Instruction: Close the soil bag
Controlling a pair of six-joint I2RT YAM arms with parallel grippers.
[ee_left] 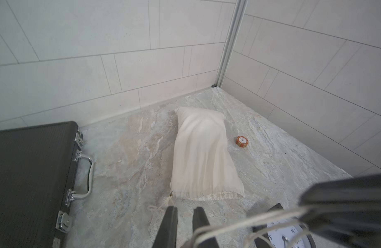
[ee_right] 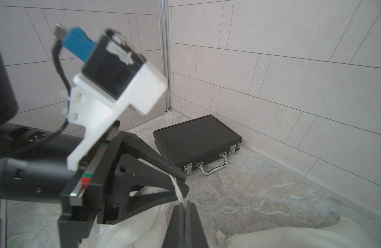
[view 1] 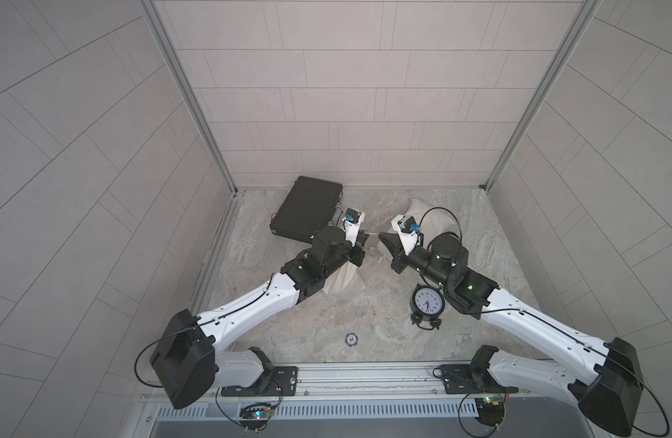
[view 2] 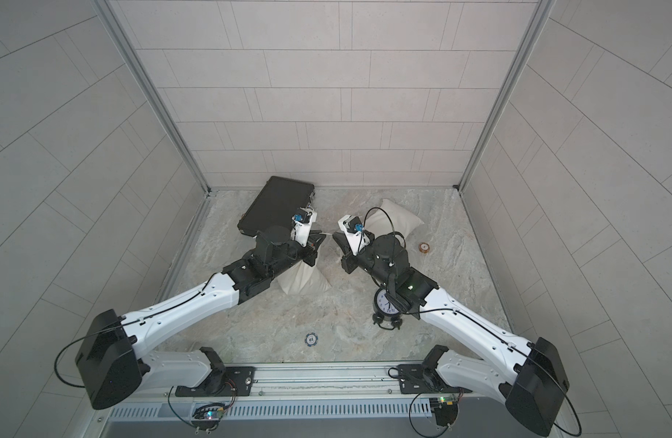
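A pale cloth bag (view 2: pixel 304 279) lies under my left gripper (view 1: pixel 366 237), partly covered by the arm. A second pale bag (ee_left: pixel 205 155) lies flat toward the back right, its gathered mouth facing me. White cord (ee_left: pixel 256 218) stretches between the two grippers above the floor. My left gripper is closed around cord, which crosses one finger; a small gap shows between its fingertips. The right gripper is shut, with the cord's thin strands (ee_right: pixel 178 190) reaching its fingertips. I cannot tell which bag this cord comes from.
A black briefcase (view 1: pixel 306 208) lies flat behind the left gripper. An alarm clock (view 1: pixel 428 300) sits below the right arm. An orange poker chip (ee_left: pixel 241 141) lies beside the back bag. One small round object (view 1: pixel 351 339) rests on the otherwise clear front floor.
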